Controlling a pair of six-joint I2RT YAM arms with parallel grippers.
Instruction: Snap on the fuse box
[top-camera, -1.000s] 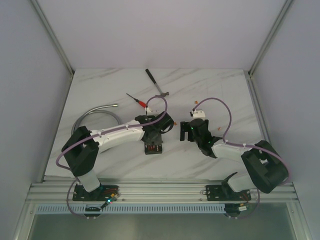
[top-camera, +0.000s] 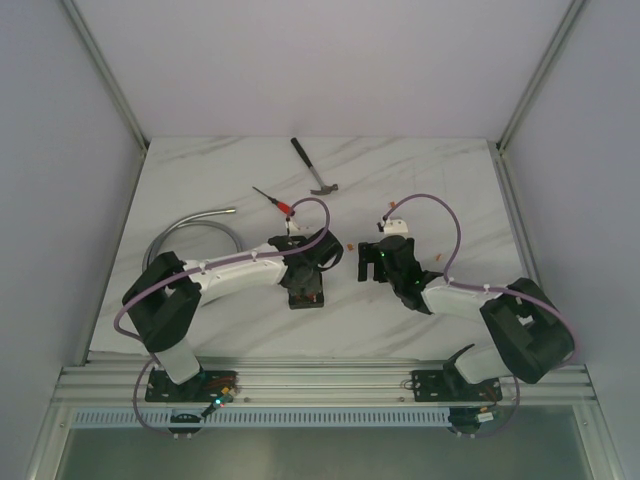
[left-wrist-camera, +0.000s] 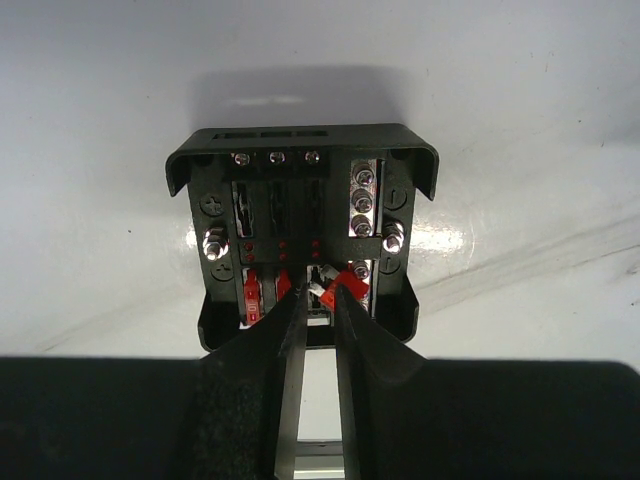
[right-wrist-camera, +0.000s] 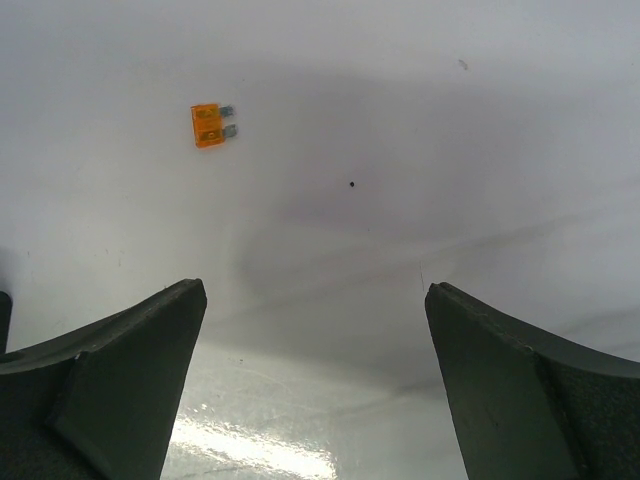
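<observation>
In the left wrist view the black fuse box (left-wrist-camera: 300, 250) lies on the white table. Two red fuses (left-wrist-camera: 251, 295) stand in its lower left slots. Another red fuse (left-wrist-camera: 348, 284) sits tilted at the lower right, partly behind the fingertips of my left gripper, which is over the box with its fingers close together; whether they grip that fuse is unclear. My right gripper hangs open over bare table to the right of the box, with an orange fuse (right-wrist-camera: 208, 125) lying ahead of it.
A hammer (top-camera: 312, 170) and a red screwdriver (top-camera: 281, 205) lie behind the box. A grey hose (top-camera: 158, 240) curves at the left. The back right of the table is mostly clear, with small orange pieces scattered.
My left gripper has shifted slightly toward the front over the fuse box. The right arm has barely moved.
</observation>
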